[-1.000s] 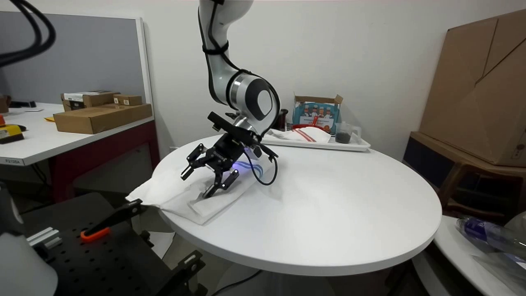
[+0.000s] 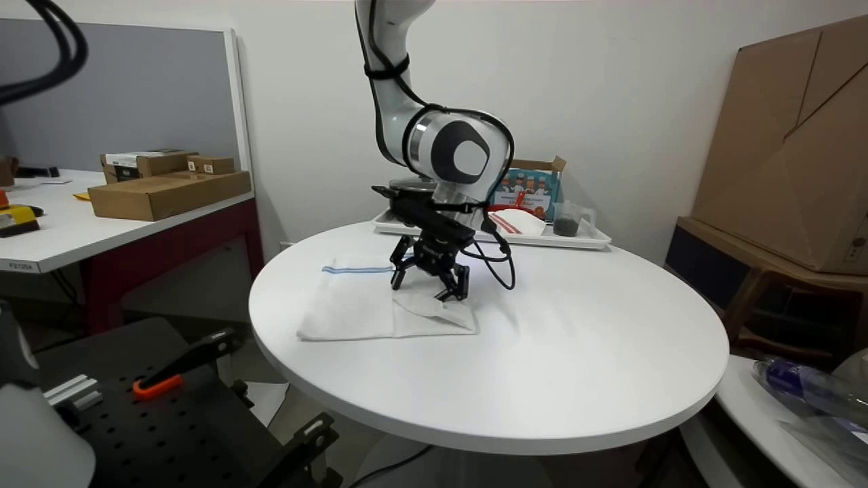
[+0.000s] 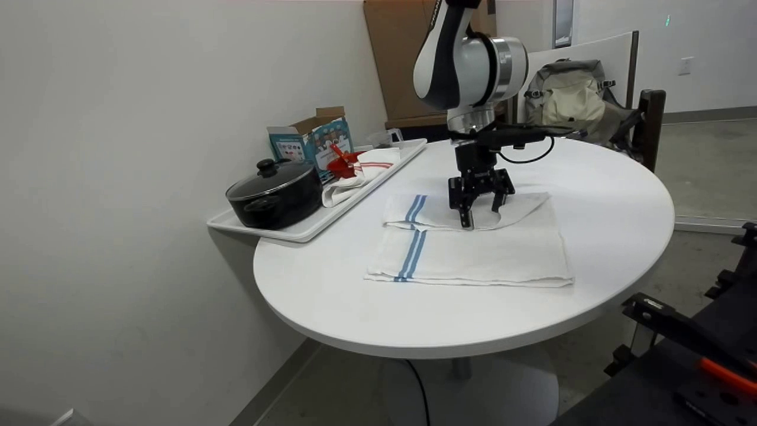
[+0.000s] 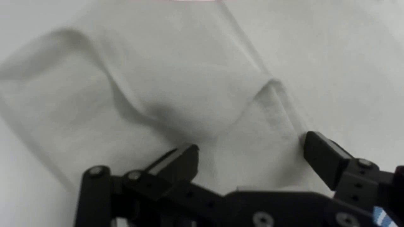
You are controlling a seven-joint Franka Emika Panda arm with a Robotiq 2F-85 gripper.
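Observation:
A white cloth with blue stripes (image 3: 489,257) lies on the round white table (image 3: 340,312). In exterior view 2 a strip along its far side is folded over, with the blue stripes at the left end of both layers. My gripper (image 3: 482,216) points down at this folded part, its fingers apart and their tips at or just above the fabric. From the wrist, the cloth (image 4: 181,83) fills most of the view, with raised creases ahead of the open gripper. No fabric is visibly pinched; the exact contact at the tips is unclear.
On a white tray (image 3: 312,231) by the wall stand a black lidded pot (image 3: 273,195), a blue box (image 3: 330,145), a red utensil (image 3: 342,164) and a red-striped towel (image 3: 348,186). The table's right side (image 2: 602,341) in exterior view 1 is bare.
In exterior view 1 my gripper has moved right and turned more upright. The cloth has shifted right, away from the table's left edge which it hung over, and now lies flatter and squarer.

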